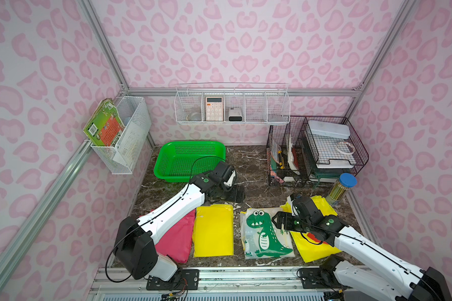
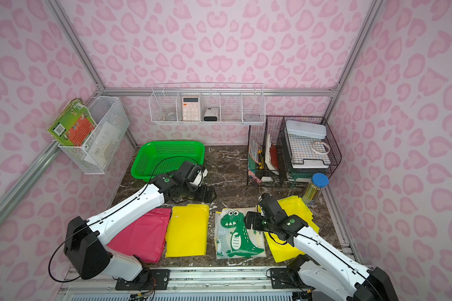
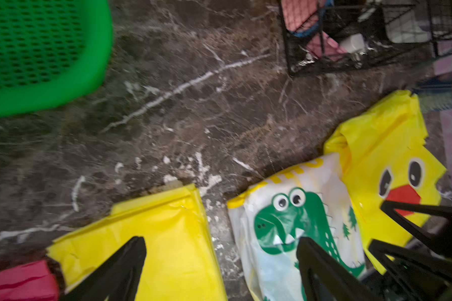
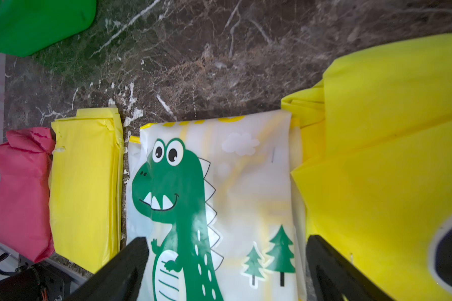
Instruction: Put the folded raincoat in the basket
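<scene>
Folded raincoats lie along the front: pink (image 1: 173, 239), plain yellow (image 1: 213, 230), white with a green dinosaur (image 1: 263, 238), and yellow with a face (image 1: 314, 246). A green basket (image 1: 165, 160) stands at the back left, empty. My left gripper is open in the air just in front of the basket, above the bare table and the plain yellow raincoat's back edge. My right gripper is open above the dinosaur raincoat's right side, with nothing held.
Black wire racks (image 1: 331, 163) stand at the back right, with a blue-lidded jar (image 1: 341, 188) before them. White wire baskets hang on the back (image 1: 256, 107) and left (image 1: 135, 140) walls. Marble table (image 1: 248, 165) is bare between green basket and racks.
</scene>
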